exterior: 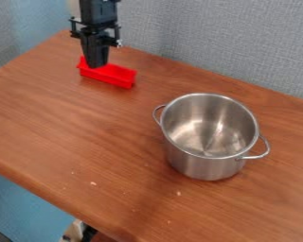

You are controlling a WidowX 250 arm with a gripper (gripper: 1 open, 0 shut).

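Observation:
My black gripper (96, 59) hangs at the top left, its fingertips down at the left part of a red block (114, 76) lying on the wooden table near the back edge. The fingers look shut; whether any of the block is between them cannot be seen clearly. A steel pot (207, 115) with two side handles stands upright on the right half of the table, apart from the block.
The wooden table (79, 142) is bare at the left and front. A grey wall (218, 38) runs behind it, and blue floor shows past the lower-left edge.

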